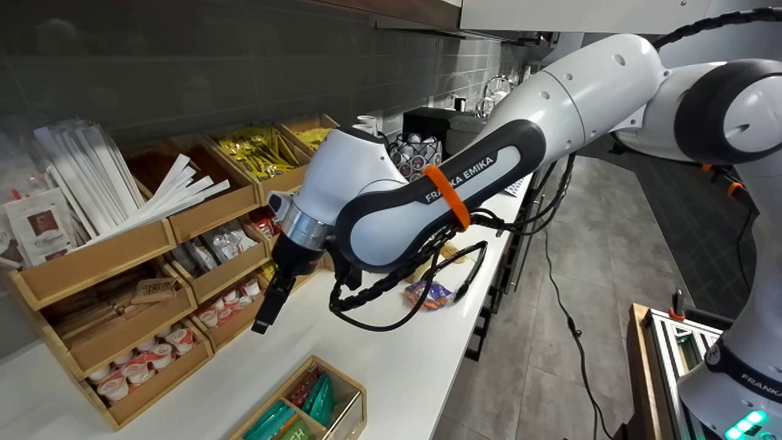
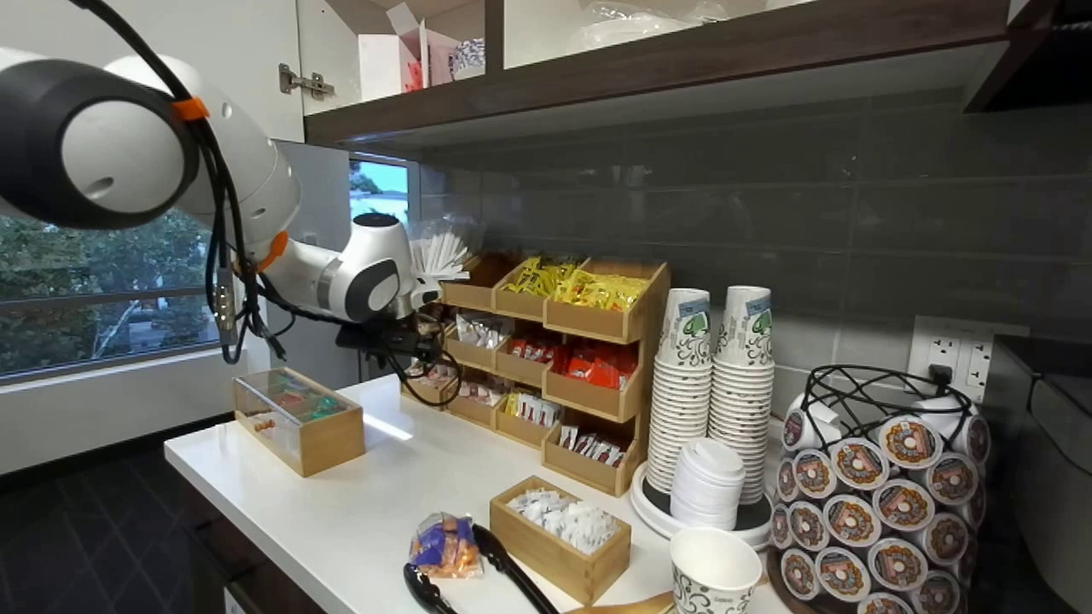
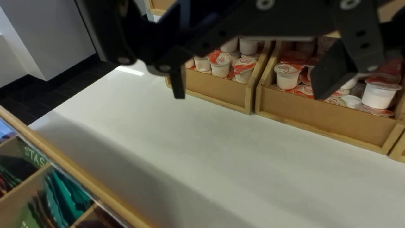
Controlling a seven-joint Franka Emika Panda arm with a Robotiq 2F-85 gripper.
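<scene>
My gripper stands open in the wrist view, its two dark fingers [image 3: 177, 84] wide apart and nothing between them. In exterior view 1 its tips [image 1: 262, 326] hang over the white counter, in front of the wooden organizer [image 1: 209, 227]. Beyond the fingers, in the wrist view, two bottom bins [image 3: 212, 86] hold creamer cups [image 3: 287, 75] with red-and-white lids. A wooden tea box [image 1: 359, 410] with green and teal packets [image 1: 320, 399] sits on the counter, its edge cutting across the wrist view's lower left.
Stirrers, yellow packets [image 2: 599, 292] and red packets fill other bins. Further along stand a box of white packets [image 2: 573, 517], an orange-and-purple snack bag [image 2: 447, 546], black tongs, cup stacks [image 2: 683, 394] and a pod rack [image 2: 880, 501]. Bare counter [image 3: 212, 163] lies between organizer and tea box.
</scene>
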